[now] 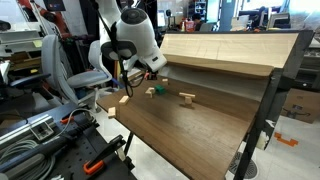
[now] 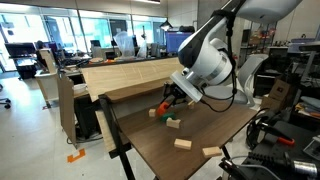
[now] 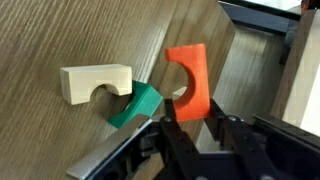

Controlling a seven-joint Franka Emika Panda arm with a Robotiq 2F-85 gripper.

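Observation:
An orange arch-shaped block [image 3: 190, 75] stands out past my fingertips in the wrist view, and my gripper is shut on its near end. In exterior view 2 the orange block [image 2: 164, 106] shows just below the gripper, over the far part of the table near the shelf. A green block [image 3: 142, 103] lies on the wood to the left of the held block, beside a pale wooden arch block [image 3: 96, 83]. From exterior view 1 the green block [image 1: 159, 87] sits close below the gripper [image 1: 150, 75]; the held block is hard to make out there.
Several pale wooden blocks lie around the table, among them one [image 1: 187, 99] near the middle and one [image 2: 213, 152] near the edge. A raised wooden shelf [image 1: 225, 48] runs along the far side. The table's right part [image 1: 205, 135] is bare.

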